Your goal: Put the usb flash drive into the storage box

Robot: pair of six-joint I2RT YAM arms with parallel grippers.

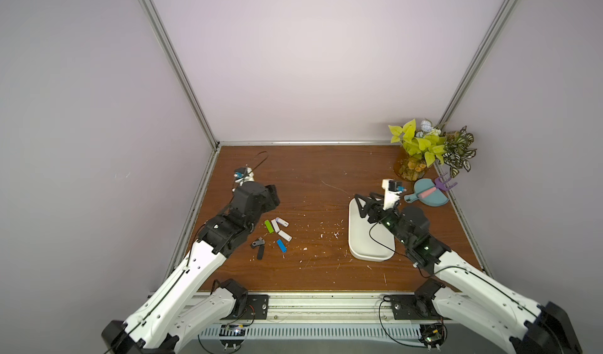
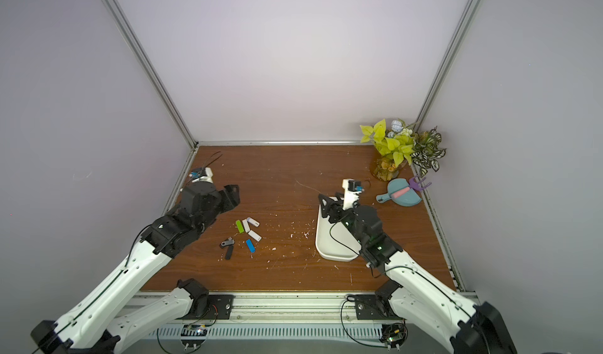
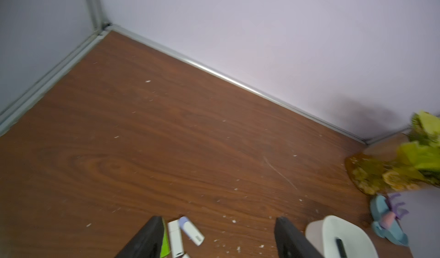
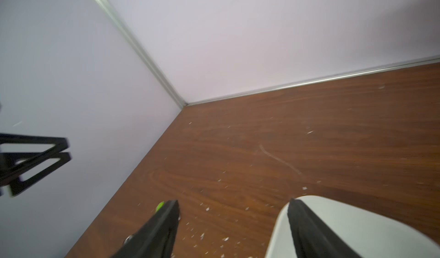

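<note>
The white storage box sits on the wooden table at centre right; a dark item lies inside it in the left wrist view. Several flash drives lie left of centre: green, blue, white and dark. My left gripper is raised above the table's left half, its fingers apart with nothing between them. My right gripper hangs over the box, also with parted fingers and nothing held.
A plant in an amber vase stands at the back right. A blue dustpan with a purple rake lies in front of it. The back middle of the table is clear.
</note>
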